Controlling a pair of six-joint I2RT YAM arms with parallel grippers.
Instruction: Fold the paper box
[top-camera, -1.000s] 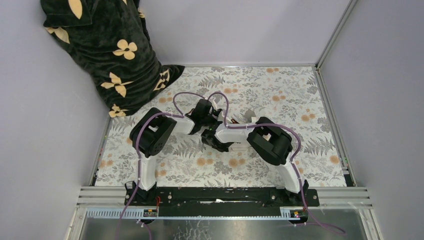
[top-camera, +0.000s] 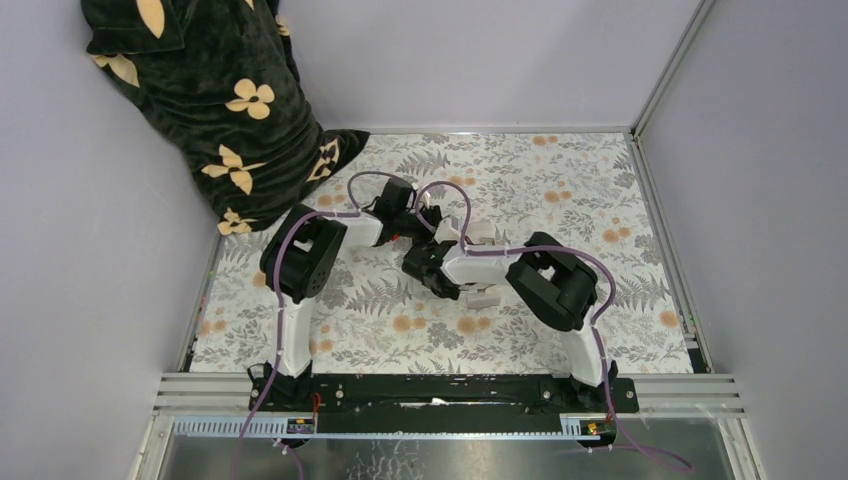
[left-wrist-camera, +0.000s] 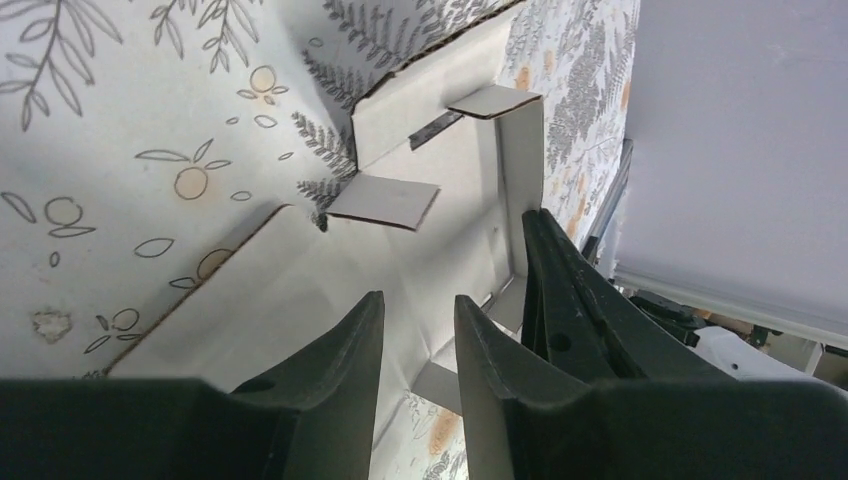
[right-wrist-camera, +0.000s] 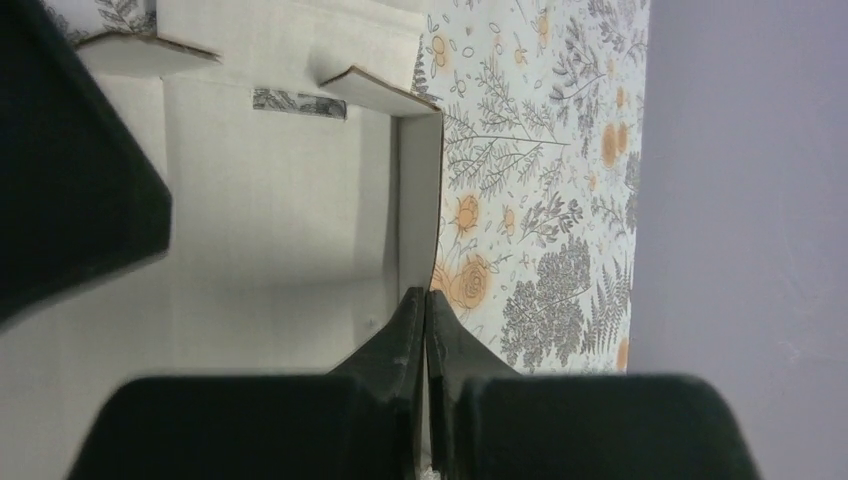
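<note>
The paper box (left-wrist-camera: 445, 250) lies white and partly folded in the middle of the table, mostly under the arms in the top view. One side wall (right-wrist-camera: 418, 190) stands up, with small end flaps (left-wrist-camera: 385, 200) bent over. In the left wrist view my left gripper is open above the box, nothing between its fingers. My right gripper is shut on that upright side wall. The large dark body in the right wrist view hides part of the box.
The patterned table surface (top-camera: 540, 180) is clear around the arms. A dark green flowered cloth (top-camera: 230, 120) lies at the back left, and pale walls border the table.
My left arm has shifted back, away from the front of the table, over the last second. My right arm has moved slightly right.
</note>
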